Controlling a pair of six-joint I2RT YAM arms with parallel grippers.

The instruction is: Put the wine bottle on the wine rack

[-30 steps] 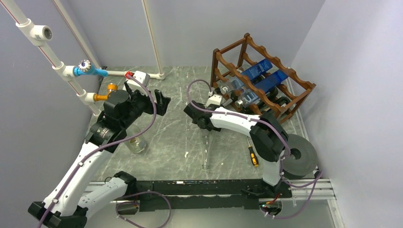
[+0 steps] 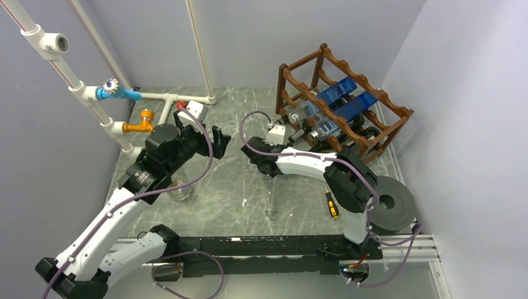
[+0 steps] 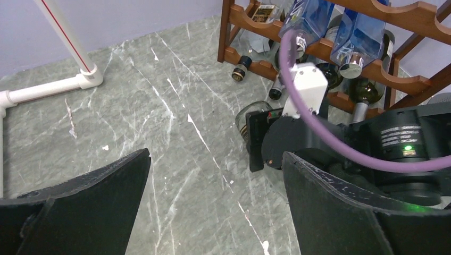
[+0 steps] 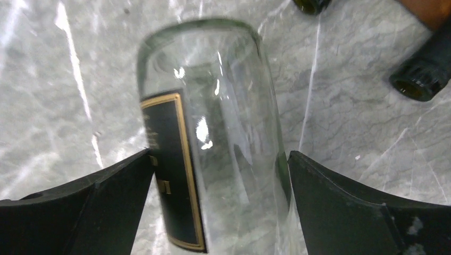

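Observation:
A clear glass bottle (image 4: 228, 122) with a black, gold-edged label lies on the grey tabletop, its base end up in the right wrist view. My right gripper is open, one finger on either side of the glass. From above, the right arm hides most of that bottle, with its neck (image 2: 269, 198) showing below. My left gripper is open over bare tabletop, nothing between its fingers. The wooden wine rack (image 2: 340, 64) stands at the back right with blue and dark bottles in it.
Another clear bottle (image 2: 180, 189) is partly under the left arm. A yellow-black screwdriver (image 2: 332, 204) and a grey round disc (image 2: 392, 204) lie at right. White pipes with a blue valve (image 2: 118, 93) line the left. The table's centre is mostly open.
My left gripper has moved slightly right and toward the front. The right gripper has shifted only a little, over the same bottle, which has shifted slightly toward the back.

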